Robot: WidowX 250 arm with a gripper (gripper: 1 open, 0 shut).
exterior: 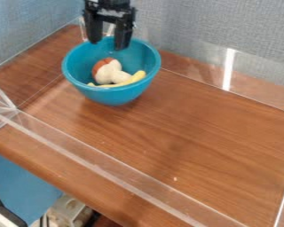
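Note:
A turquoise bowl [147, 64] rests on the wooden surface at the upper left. Inside it lie a white mushroom-like object with a red top [110, 73] and a yellow banana-like piece [134, 78]. My black gripper [107, 35] hangs over the back of the bowl, fingers pointing down and apart, open, with nothing visible between them.
Clear low walls [227, 71] border the wooden table [198, 142], with grey padded panels behind. The middle and right of the table are empty. A blue area and some hardware lie beyond the front left edge.

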